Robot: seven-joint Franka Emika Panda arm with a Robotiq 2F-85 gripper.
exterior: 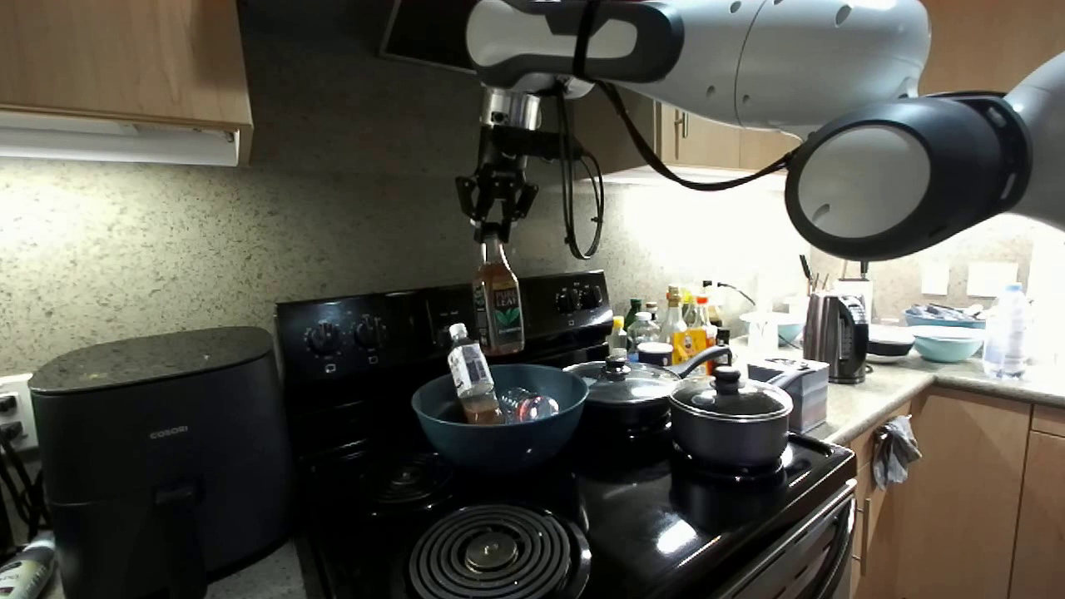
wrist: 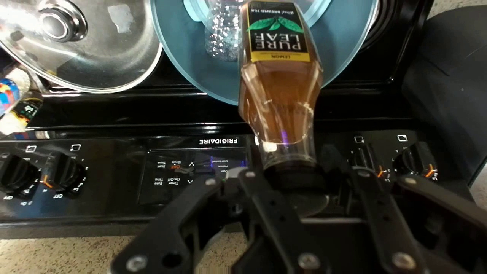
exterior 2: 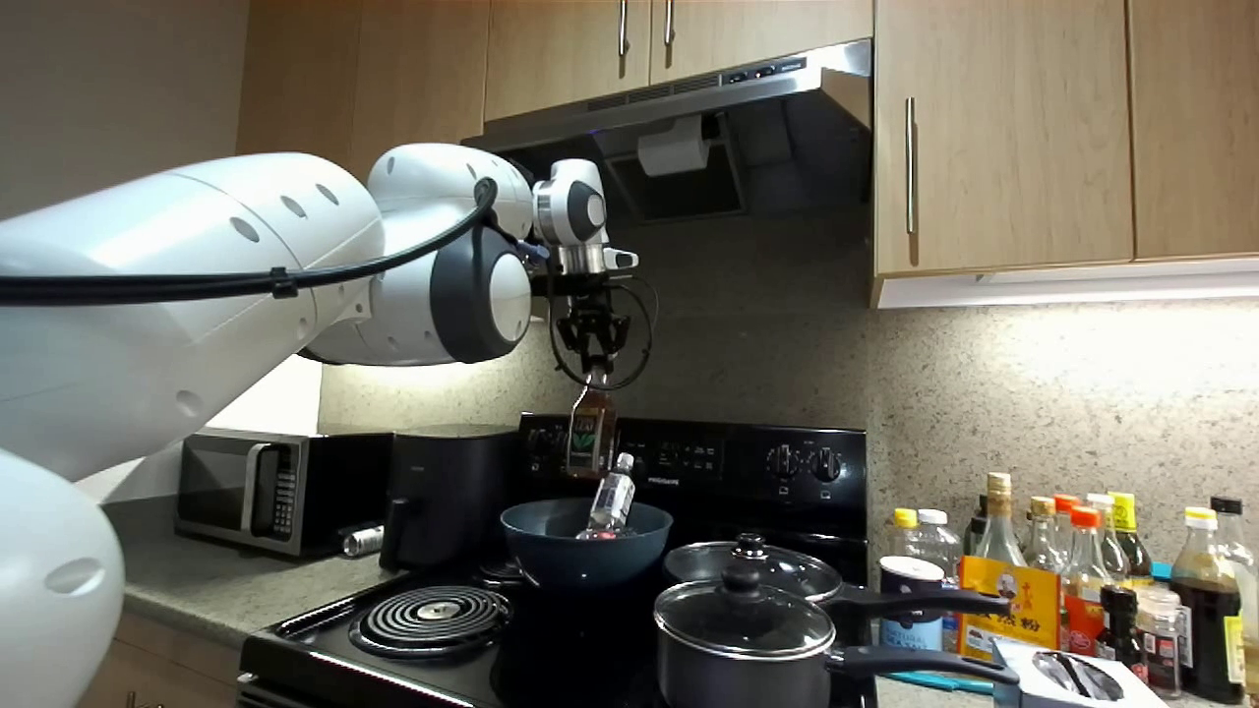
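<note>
An amber tea bottle labelled Pure Leaf (exterior: 499,304) hangs upright in the air, its dark cap end held by my gripper (exterior: 492,233). In the wrist view the bottle (wrist: 280,82) points away from the fingers, which close around its neck; the gripper is shut on it. Beneath and a little in front is a blue-green wok (exterior 2: 590,560) on the stove. Inside it a clear bottle with a white label (exterior: 469,371) leans against the rim, and another clear plastic bottle (exterior: 529,406) lies beside it. The wok's bottom is mostly hidden.
A lidded pan (exterior: 624,381) and a lidded pot (exterior: 730,414) stand right of the wok. The black air fryer (exterior: 160,449) is at the left, and the control panel (exterior 2: 696,466) rises behind. The front coil burner (exterior: 492,552) is bare.
</note>
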